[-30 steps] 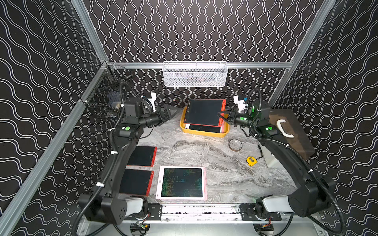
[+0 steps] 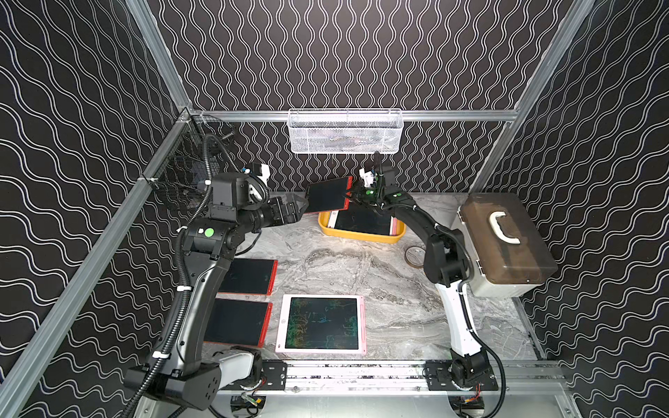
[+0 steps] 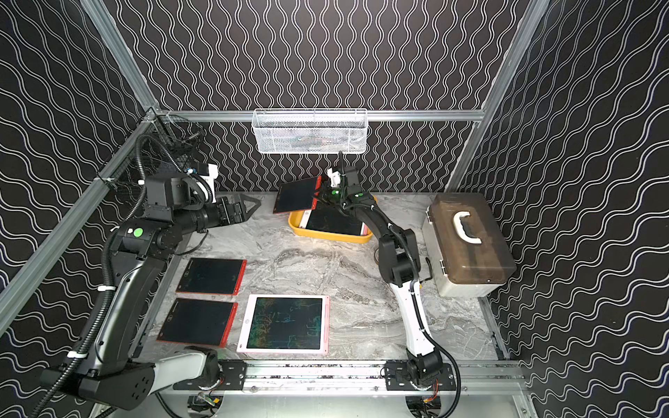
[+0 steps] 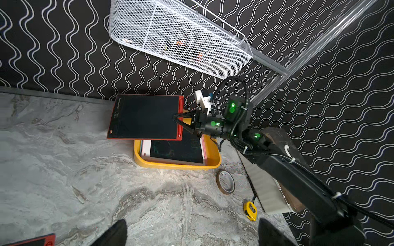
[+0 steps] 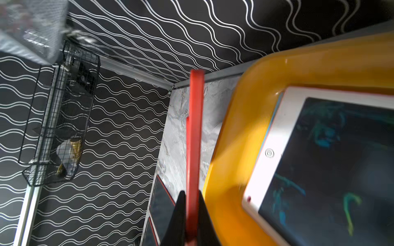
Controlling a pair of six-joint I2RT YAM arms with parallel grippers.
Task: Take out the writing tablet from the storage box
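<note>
A black writing tablet with red edge (image 4: 143,115) is raised at the left of the yellow storage box (image 4: 176,164), its edge at the shut tips of my right gripper. In the right wrist view its red edge (image 5: 194,143) stands upright at the fingers. A white tablet with dark screen (image 5: 328,172) lies inside the box. My left gripper (image 2: 296,209) hangs open to the left of the raised tablet, apart from it.
More tablets (image 2: 244,275) (image 2: 320,322) lie at the front left. A tape roll (image 4: 225,181), tape measure (image 4: 250,210) and lidded case (image 2: 508,237) are at right. A white mesh basket (image 2: 345,132) hangs behind. The middle table is clear.
My right gripper and the red-edged tablet have moved left, from over the box to its left end. The left gripper has shifted, still left of the box.
</note>
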